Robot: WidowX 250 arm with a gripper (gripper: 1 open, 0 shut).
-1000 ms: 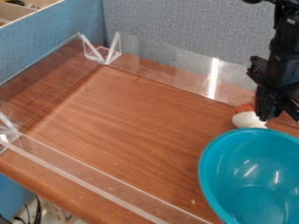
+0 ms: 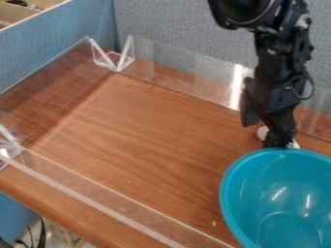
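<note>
My black gripper (image 2: pixel 274 131) reaches down at the right of the wooden table, over a small white object (image 2: pixel 264 134) that is mostly hidden behind it. Its fingers point downward just beyond the back rim of a large teal bowl (image 2: pixel 277 199), which fills the lower right. The dark fingertips overlap the white object, and whether they touch it is unclear.
The wooden table (image 2: pixel 135 136) is clear across its middle and left. Transparent barriers with white brackets (image 2: pixel 114 58) line its back and left edges. A grey panel stands behind, and cables hang at the lower left.
The arm has moved left and its gripper has come further over the white object, covering more of it. The teal bowl looks unmoved.
</note>
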